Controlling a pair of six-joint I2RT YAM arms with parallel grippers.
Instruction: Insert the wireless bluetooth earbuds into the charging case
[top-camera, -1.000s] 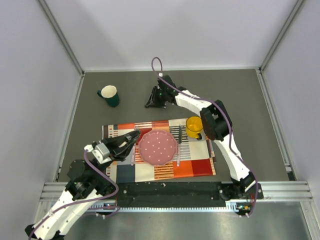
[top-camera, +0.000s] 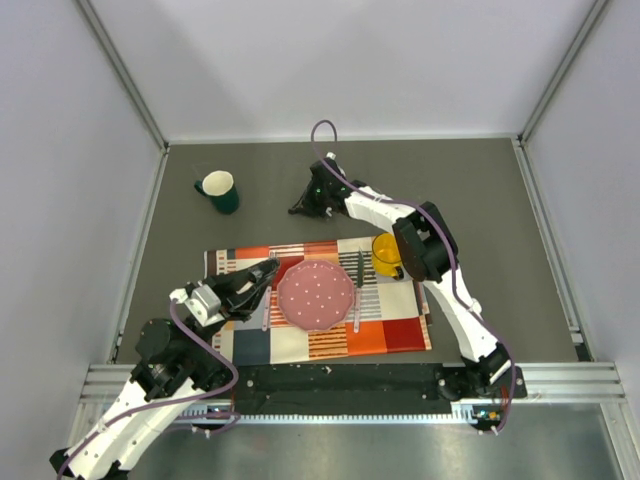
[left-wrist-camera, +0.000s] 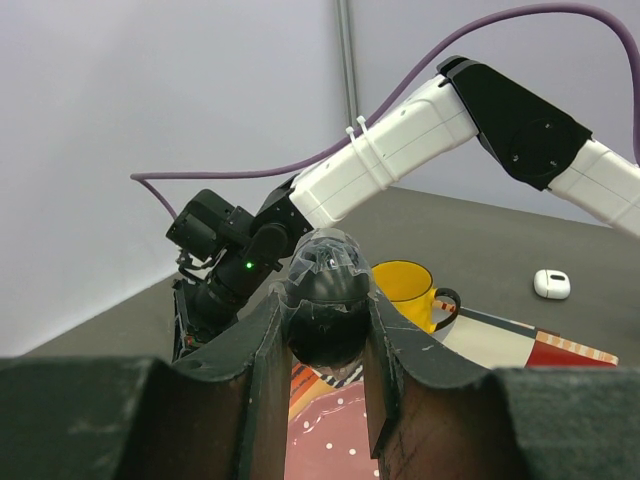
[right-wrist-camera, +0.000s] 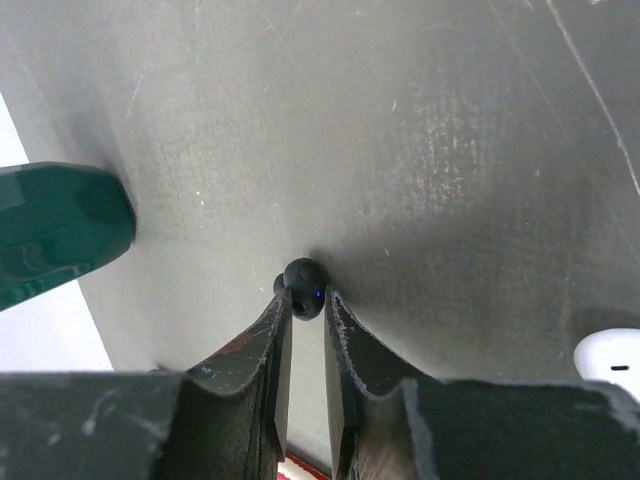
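Note:
A small black earbud lies on the grey tabletop beside the green mug, directly at the tips of my right gripper, whose fingers are narrowly apart around or just behind it; whether they grip it I cannot tell. My left gripper is shut on a dark rounded object with a clear, crinkled covering, held above the pink plate. A white case lies on the table at the right in the left wrist view; another white item shows at the edge of the right wrist view.
A green mug stands at the back left, a yellow mug on the striped mat at the right. The pink plate and cutlery lie on the mat. The back of the tabletop is largely clear.
The right arm has shifted slightly toward the front since a second ago, its wrist staying low over the back of the table. The left arm is unmoved.

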